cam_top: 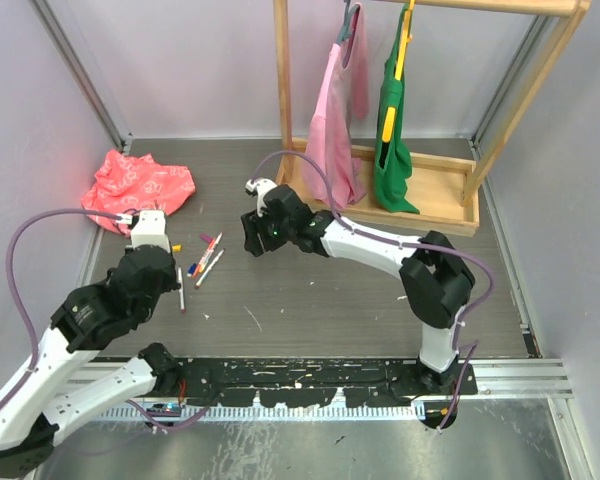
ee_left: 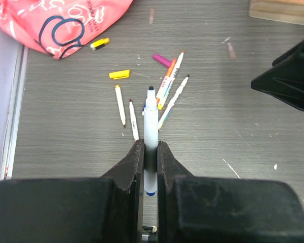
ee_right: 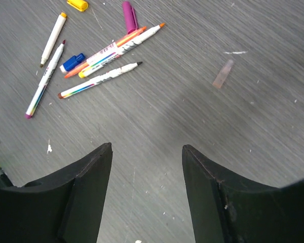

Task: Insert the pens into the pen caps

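A white marker with a dark tip (ee_left: 151, 121) is held upright by my left gripper, shut on it. Loose pens lie on the grey table: a white-and-orange marker (ee_right: 121, 50), a white rainbow-striped marker (ee_right: 99, 79), a purple-ended one (ee_right: 45, 81) and a short white one (ee_right: 54, 35). Caps lie among them: purple (ee_right: 129, 15), blue (ee_right: 73, 62) and yellow (ee_right: 78, 4). My right gripper hangs over the table just right of the pens, open, with nothing between its fingers.
A pink patterned bag (cam_top: 130, 185) is at the back left. A wooden rack (cam_top: 445, 200) with hanging pink and green garments stands at the back right. The table right of the pens is mostly clear.
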